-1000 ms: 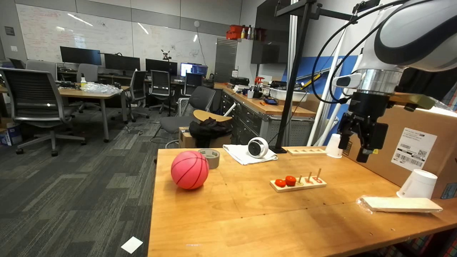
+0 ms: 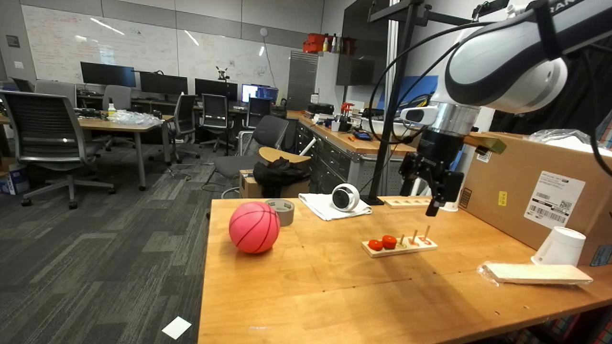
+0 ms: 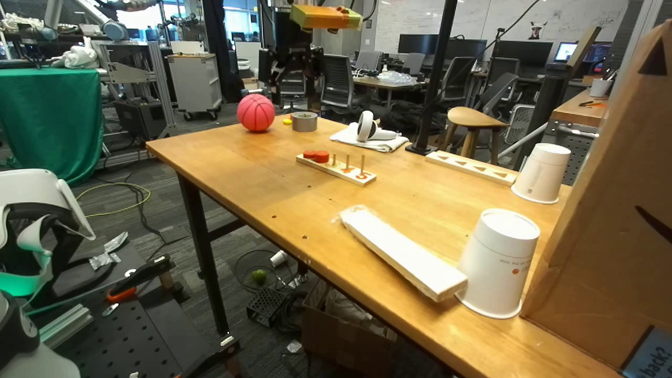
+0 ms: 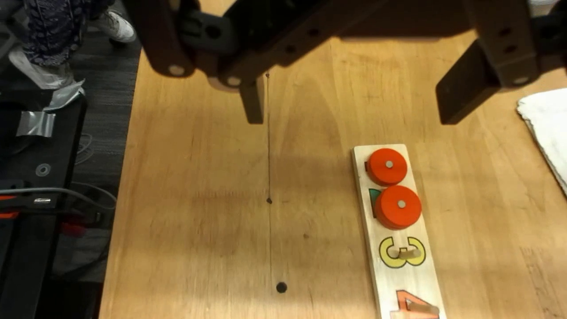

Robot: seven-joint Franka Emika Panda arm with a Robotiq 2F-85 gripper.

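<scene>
My gripper stands open above the table, nothing between its fingers. In the wrist view a wooden peg board (image 4: 405, 289) lies below and to the right of the fingers. On its first two pegs sit red discs. The pegs at the yellow 3 and orange 4 are bare. From exterior view 1, the gripper (image 2: 418, 200) hangs well above the board (image 2: 399, 246). Exterior view 2 shows another bare peg (image 3: 363, 166) at the board's end.
A pink ball (image 2: 254, 227) and a tape roll (image 2: 281, 211) stand on the left. Behind the board are a white cloth (image 2: 321, 206) with a headset device on it and a post. Paper cups (image 3: 501, 261), a wrapped plank (image 3: 403, 252) and a large box (image 2: 516, 189) occupy the right side.
The arm and its gripper have moved left in exterior view 1, from near the box toward the peg board. Things on the table have stayed in place.
</scene>
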